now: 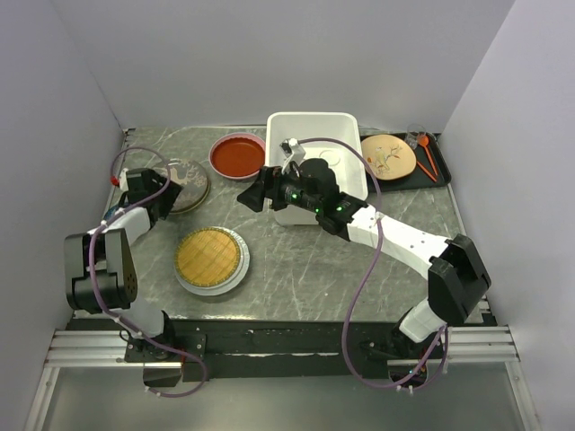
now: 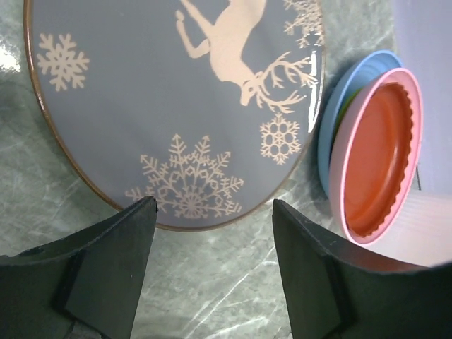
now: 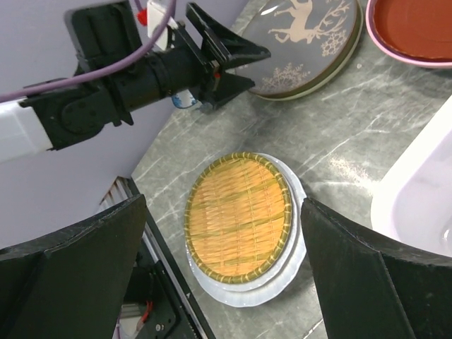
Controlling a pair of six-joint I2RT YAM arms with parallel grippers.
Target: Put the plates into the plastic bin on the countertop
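A grey plate with reindeer and snowflakes (image 2: 198, 106), stacked on another, lies at the back left; my left gripper is at its rim, fingers apart with nothing visible between them. A pink-rimmed red plate (image 1: 237, 156) sits left of the white plastic bin (image 1: 314, 126). A woven yellow plate (image 1: 207, 257) rests on white plates nearer the front. My right gripper (image 1: 256, 196) is open above the bin's left edge. A tan plate (image 1: 388, 156) lies on a black tray at the back right.
Orange utensils (image 1: 429, 157) and a glass share the tray. The counter is clear at front centre and right. Walls close in the sides and back.
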